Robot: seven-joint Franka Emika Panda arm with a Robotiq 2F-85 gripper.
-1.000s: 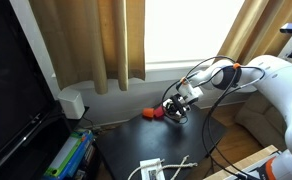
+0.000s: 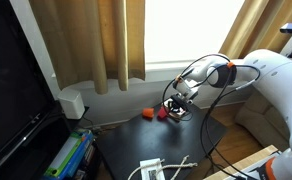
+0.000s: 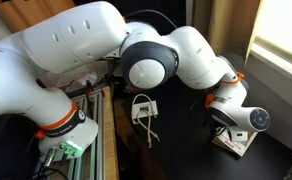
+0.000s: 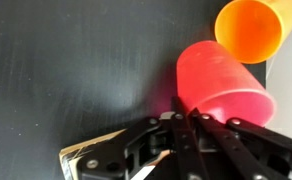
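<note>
In the wrist view a red cup (image 4: 221,80) lies tilted, its open mouth facing the lower right. My gripper is shut on the cup's near rim. Close beside it, at the top right, is an orange cup (image 4: 248,30). From the first exterior view, the red cup (image 2: 163,114) shows only as a small patch next to the arm's end, just right of the orange cup (image 2: 149,113). In the second exterior view the arm hides both cups.
A pale-edged box (image 4: 78,152) sits under the gripper's left side. A white power strip (image 2: 152,169) with its cable lies at the table's near edge. The dark table (image 2: 136,143) is clear around its middle; the window wall stands close behind.
The arm's end has shifted slightly to the right, and the red cup with it. A small gap now shows between the red and orange cups.
</note>
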